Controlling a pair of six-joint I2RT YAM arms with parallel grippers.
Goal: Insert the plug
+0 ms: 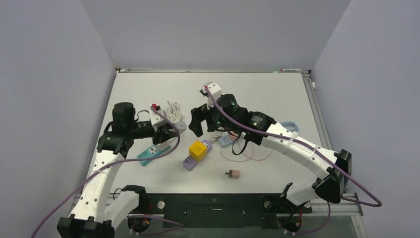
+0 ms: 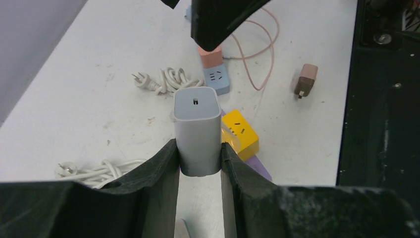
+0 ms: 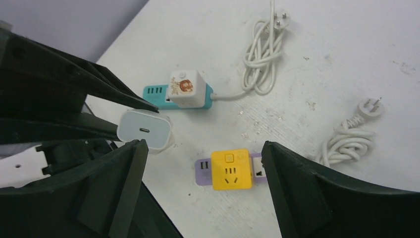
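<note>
A white plug block (image 2: 197, 134) with a small slot on top is held between the fingers of my left gripper, which also shows in the top view (image 1: 171, 131). In the right wrist view this block (image 3: 143, 130) is at the left. My right gripper (image 1: 198, 119) hangs open above the middle of the table, empty. Below lies a purple power strip (image 3: 203, 173) with a yellow plug block (image 3: 231, 169) on it. A teal strip (image 1: 146, 155) carries a white cube (image 3: 187, 88).
Coiled white cables (image 3: 346, 144), a blue strip (image 2: 216, 79) with a pink cube (image 2: 210, 57), a blue cable coil (image 1: 289, 125) and a pinkish adapter (image 1: 233, 174) lie around. The table's back is mostly clear.
</note>
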